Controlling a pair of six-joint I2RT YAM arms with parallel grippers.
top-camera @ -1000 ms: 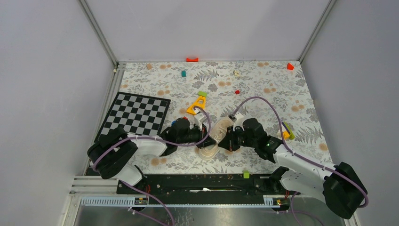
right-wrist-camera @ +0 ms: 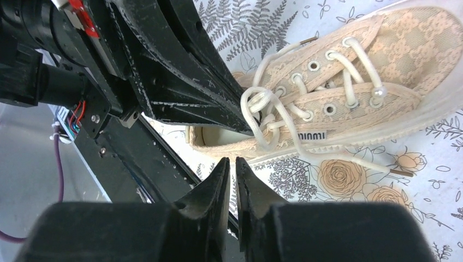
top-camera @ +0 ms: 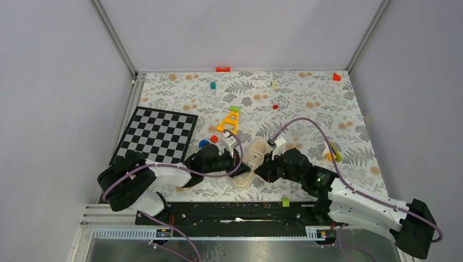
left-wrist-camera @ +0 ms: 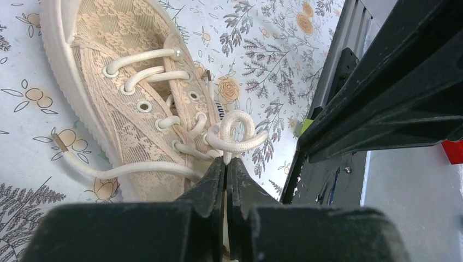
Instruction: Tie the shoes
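Note:
The beige canvas shoe [left-wrist-camera: 131,98] lies on the patterned table between my grippers. In the left wrist view my left gripper is shut on a white lace [left-wrist-camera: 240,143], which forms a looped knot above its fingertips over the shoe. A loose lace end [left-wrist-camera: 98,171] trails across the shoe to the left. My right gripper is shut, beside the shoe's edge and apart from the knot; I see nothing clearly between its tips. The right wrist view also shows a lace end [right-wrist-camera: 371,164] lying outside the shoe.
A chessboard [top-camera: 153,134] lies at the left. Behind the shoe are a yellow triangle [top-camera: 228,121] and small blocks [top-camera: 214,138]. The table's dark front edge [top-camera: 256,210] is close to both grippers. The back of the table is mostly clear.
My right arm has moved slightly toward the right and front over the last second. My left arm has shifted slightly toward the front left.

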